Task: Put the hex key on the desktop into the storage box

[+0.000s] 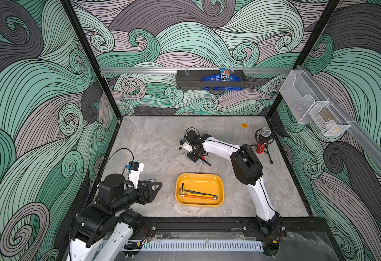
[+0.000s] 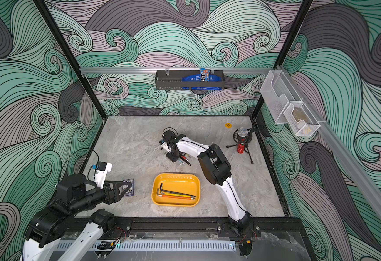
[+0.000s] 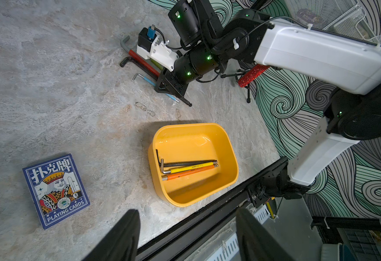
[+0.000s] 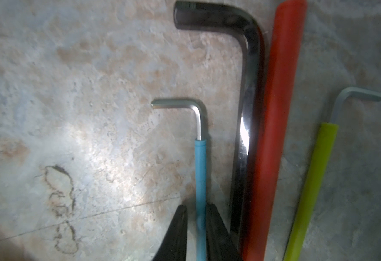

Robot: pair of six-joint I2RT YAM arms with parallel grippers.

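Note:
In the right wrist view, the tips of my right gripper stand on either side of the light blue hex key (image 4: pixel 200 174), with a gap left of its shaft. My right gripper is part open, low over the desktop. A big black hex key (image 4: pixel 247 100), a red one (image 4: pixel 284 87) and a yellow-green one (image 4: pixel 314 187) lie to its right. The yellow storage box (image 3: pixel 230 152) holds a black, a yellow (image 3: pixel 192 167) and an orange hex key (image 3: pixel 190 172). My left gripper hangs open and empty at the front left.
A boxed deck of playing cards (image 3: pixel 57 190) lies left of the storage box. At the back right stands a microphone on a tripod (image 1: pixel 263 141). Bare desktop stretches over the back left.

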